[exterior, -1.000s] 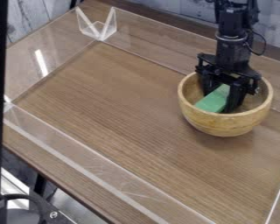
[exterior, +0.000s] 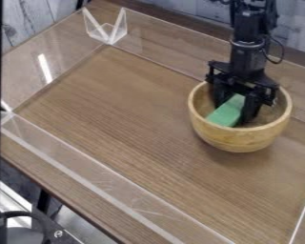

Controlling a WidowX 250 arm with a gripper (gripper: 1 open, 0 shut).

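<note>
A wooden bowl [exterior: 238,135] rests on the right side of the table, with a green object [exterior: 225,111] inside it. My black gripper [exterior: 244,96] reaches down from the top into the bowl, over the green object's upper end. Its fingertips are dark and partly hidden in the bowl; it looks closed on the green object, though the contact is hard to make out.
The wooden table [exterior: 117,162] is clear across the middle and front. A small clear or white angular piece [exterior: 106,27] is at the upper left. A black coiled item [exterior: 15,229] is at the lower left corner.
The bowl, the green object and my gripper have shifted slightly to the left over the last second.
</note>
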